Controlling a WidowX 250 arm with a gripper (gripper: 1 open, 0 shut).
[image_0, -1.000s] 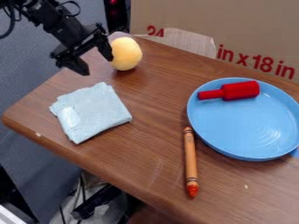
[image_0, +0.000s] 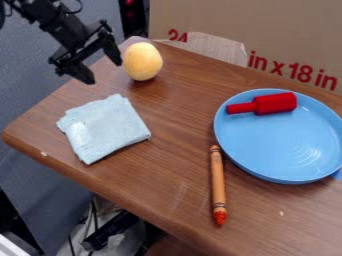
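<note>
The black gripper (image_0: 96, 62) hangs at the upper left, over the table's left edge, just left of a yellow rounded object (image_0: 143, 61). Whether its fingers are open or shut is hard to make out. A folded pale blue cloth (image_0: 103, 127) lies on the left of the table. On the right, a red cylinder with a handle (image_0: 271, 103) lies on a blue plate (image_0: 275, 145). An orange crayon with a red tip (image_0: 218, 187) lies left of the plate, toward the front.
The wooden table (image_0: 160, 190) has bare room in its middle and front. A cardboard box (image_0: 254, 35) stands along the back. Beyond the left edge is a drop to the floor.
The gripper has shifted slightly up and to the left, away from the yellow object. The objects on the table have not visibly moved.
</note>
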